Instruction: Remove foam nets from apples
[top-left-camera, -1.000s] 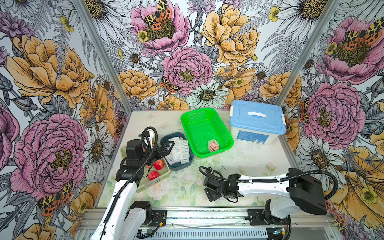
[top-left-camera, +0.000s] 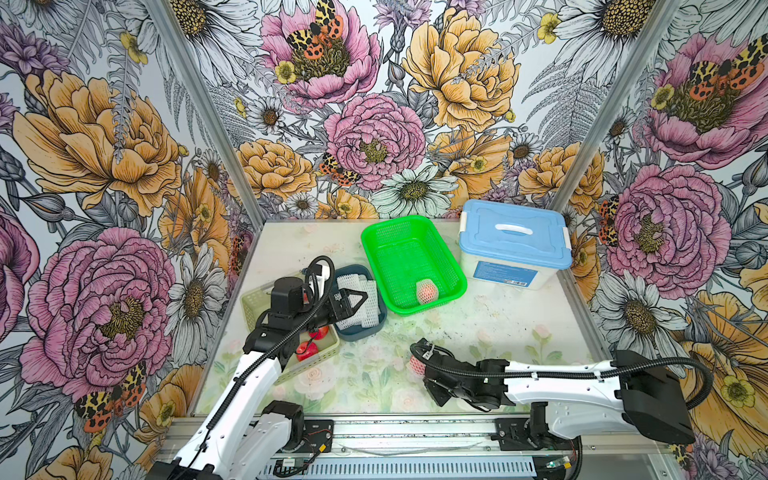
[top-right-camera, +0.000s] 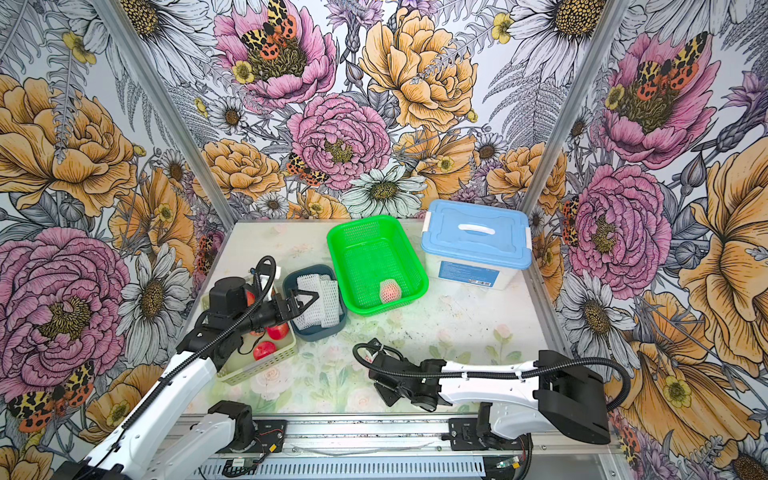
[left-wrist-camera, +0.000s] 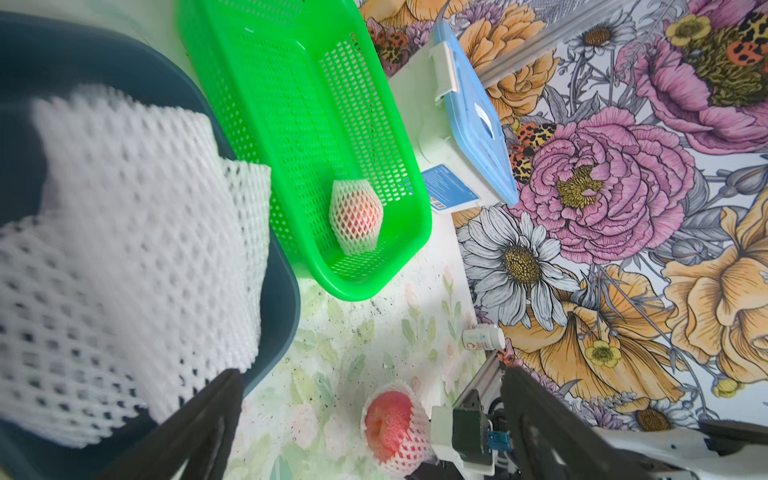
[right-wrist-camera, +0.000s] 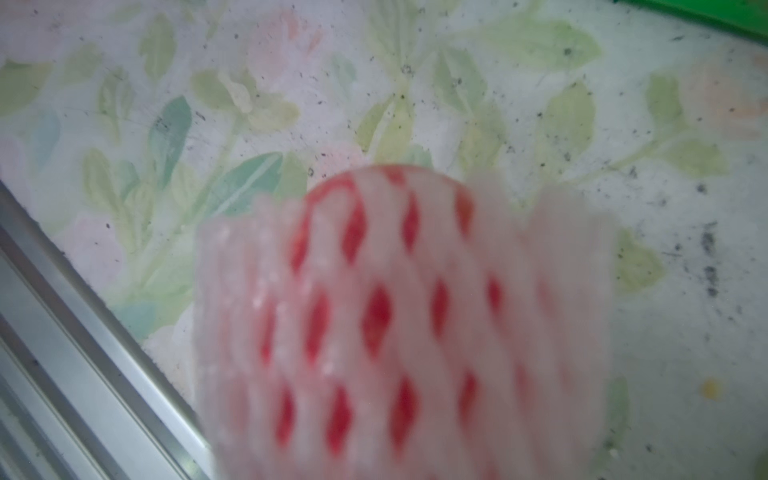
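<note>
My left gripper (top-left-camera: 354, 304) is open above the dark blue box (left-wrist-camera: 272, 336) of white foam nets (left-wrist-camera: 152, 248). Red apples (top-right-camera: 264, 349) lie in the beige basket (top-right-camera: 240, 364) at the left. A netted apple (left-wrist-camera: 357, 216) sits in the green basket (left-wrist-camera: 360, 288). Another netted apple (right-wrist-camera: 400, 336) is in my right gripper at the front, blurred close up in the right wrist view and partly hidden by the gripper (top-left-camera: 432, 384) in the top left view. The right gripper's fingertips are hidden.
A lidded blue-and-white storage box (top-left-camera: 514, 240) stands at the back right. The table (top-left-camera: 520, 320) is clear at the right, with a metal rail (top-left-camera: 376, 428) along the front edge.
My right arm has drawn rightward, uncovering part of the front netted apple in the top left view. My left gripper has shifted slightly to the right.
</note>
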